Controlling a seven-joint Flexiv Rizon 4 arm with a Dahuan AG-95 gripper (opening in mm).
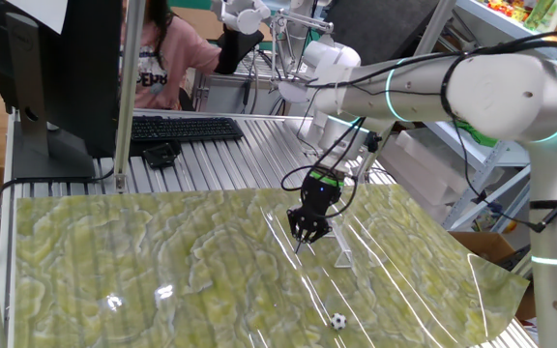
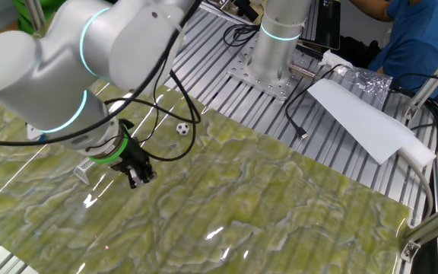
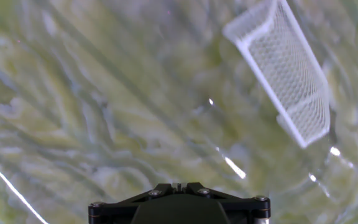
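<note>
A small black-and-white football (image 1: 338,321) is on the green marbled sheet, near its front edge in exterior view 1. Exterior view 2 has the same ball (image 2: 182,129) close to the robot's base side; the wrist view does not include it. My gripper (image 1: 303,242) hangs low over the sheet, well apart from the ball. Its fingertips (image 3: 193,186) meet at the bottom of the wrist view, with nothing visible between them. Beside the gripper stands a small white toy goal with a net (image 3: 288,68), partly behind the arm in exterior view 1.
A keyboard (image 1: 187,129) and a monitor (image 1: 56,97) stand beyond the sheet. Cables loop around my wrist. White paper (image 2: 360,122) lies on the slatted table near the base. Much of the sheet (image 2: 280,205) is bare.
</note>
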